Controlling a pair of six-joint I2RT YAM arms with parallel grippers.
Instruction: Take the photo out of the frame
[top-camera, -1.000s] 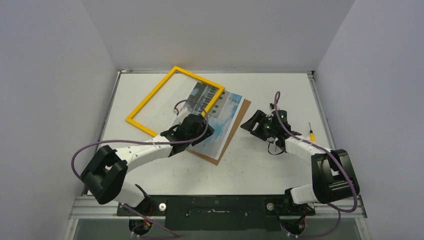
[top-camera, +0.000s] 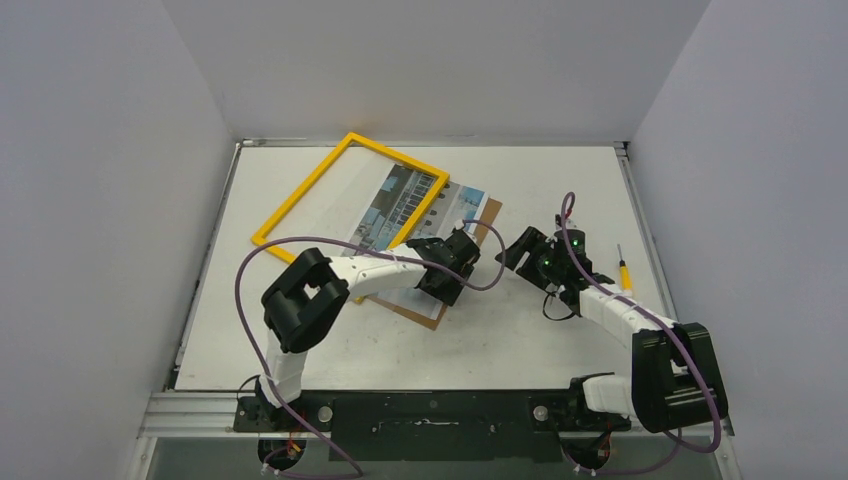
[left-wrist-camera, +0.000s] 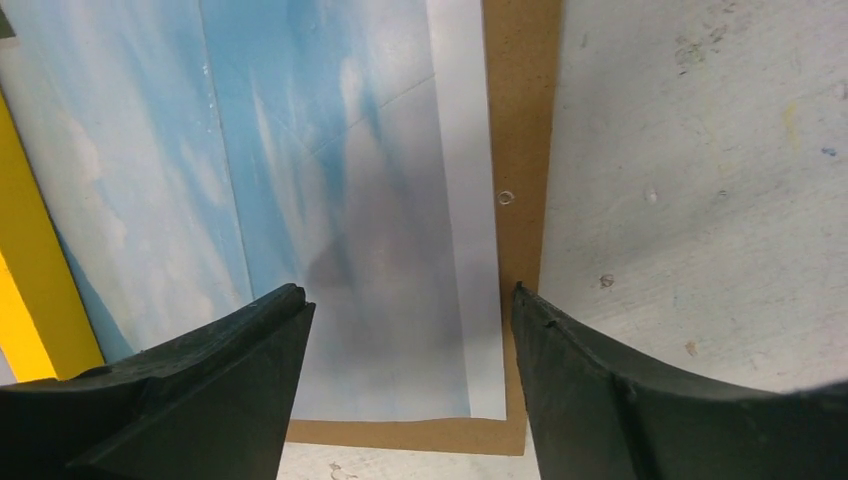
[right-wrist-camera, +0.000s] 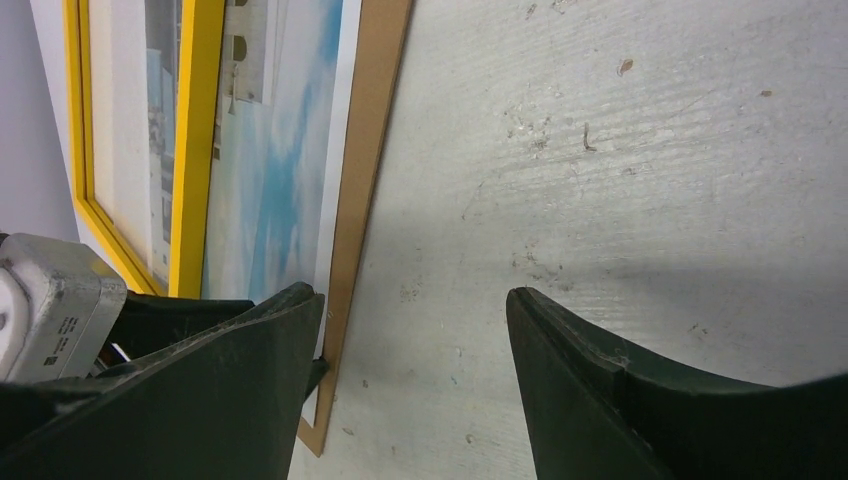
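The yellow frame (top-camera: 310, 183) lies flat at the back left of the table. Partly under it is the photo (top-camera: 470, 199), a blue and grey print with a white border, resting on a brown backing board (top-camera: 489, 213). Over the photo's right edge stands my left gripper, its fingers parted; in the left wrist view the white border and board edge show between them, with no grip to be seen. To the right, above bare table, my right gripper is open and empty.
A yellow-handled screwdriver (top-camera: 625, 274) lies near the table's right edge. Bare table (top-camera: 520, 340) stretches along the front and right. A purple cable loops over each arm.
The left arm has swung right, from beside the frame's lower corner to the photo's right edge. My right gripper has shifted slightly right. Frame, photo and board look unmoved.
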